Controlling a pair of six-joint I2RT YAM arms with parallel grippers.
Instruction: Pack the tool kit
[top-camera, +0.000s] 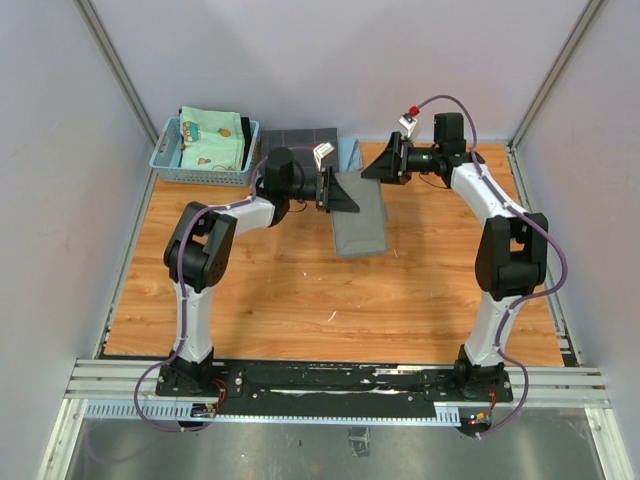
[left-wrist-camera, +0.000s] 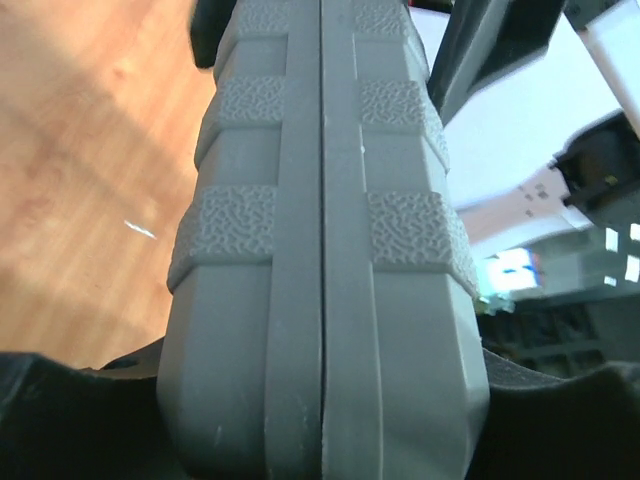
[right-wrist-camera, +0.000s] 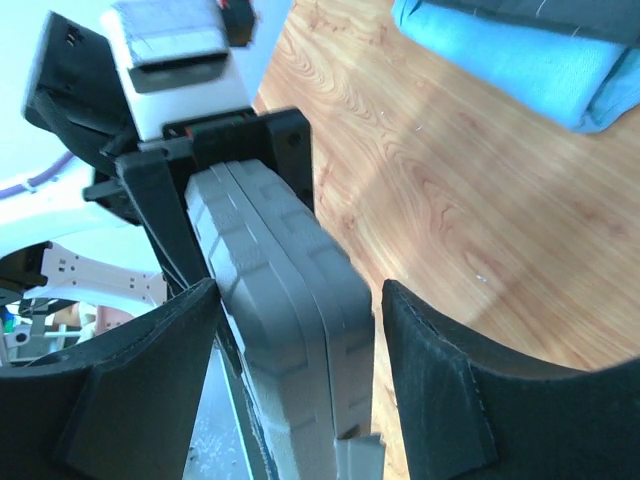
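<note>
A closed grey tool case (top-camera: 360, 225) hangs above the middle of the wooden table. My left gripper (top-camera: 332, 190) is shut on its upper left part. Between the left fingers in the left wrist view, the case's ribbed edge (left-wrist-camera: 325, 240) with its centre seam fills the gap. My right gripper (top-camera: 380, 168) is at the case's upper right corner. The right wrist view shows the case (right-wrist-camera: 290, 300) between the right fingers, with a visible gap to the finger (right-wrist-camera: 440, 370) on the right side. That gripper stands part open around the case. What is inside the case is hidden.
A light blue basket (top-camera: 205, 176) holding folded cloths stands at the back left. Beside it lie a dark checked cloth (top-camera: 300, 138) and a blue cloth (top-camera: 349, 154), partly hidden by the left arm. The table's front and right parts (top-camera: 450, 290) are clear.
</note>
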